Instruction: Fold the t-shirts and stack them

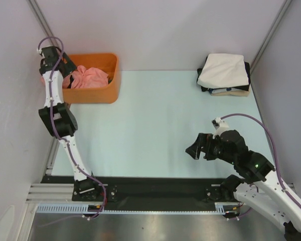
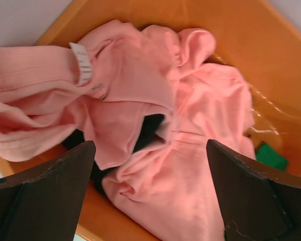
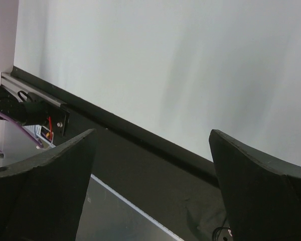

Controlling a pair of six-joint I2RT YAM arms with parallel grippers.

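Pink T-shirts (image 2: 130,75) lie crumpled in the orange bin (image 1: 98,94) at the back left, with dark and green cloth beneath. My left gripper (image 1: 65,64) is open over the bin; in the left wrist view its fingers frame the pink cloth, holding nothing. A stack of folded shirts (image 1: 223,73), white on top, sits at the back right. My right gripper (image 1: 200,148) hangs open over the front right of the table, empty.
The pale table (image 1: 140,125) is clear in the middle. Walls border it at the back and both sides, and a dark rail (image 1: 150,183) runs along the front edge.
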